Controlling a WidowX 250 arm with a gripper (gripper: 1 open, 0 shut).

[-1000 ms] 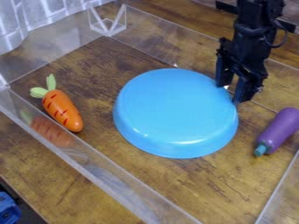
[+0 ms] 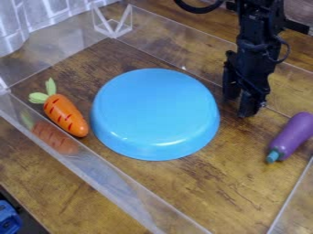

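Note:
A large blue dome-shaped object [image 2: 154, 114], like an upturned bowl or plate, rests in the middle of a wooden-floored, clear-walled tray. My black gripper [image 2: 241, 94] is low at its upper right, beside the blue object's edge; whether the fingers are open or shut is unclear. An orange toy carrot [image 2: 65, 115] with green leaves lies at the left. A purple toy eggplant [image 2: 290, 137] lies at the right, below the gripper.
Clear plastic walls [image 2: 104, 175] bound the area on the left, back and lower right. Bare wood shows at the upper left and below the blue object.
The blue object has moved left and slightly up, away from my gripper, which now sits a little lower. The carrot and eggplant look essentially unmoved.

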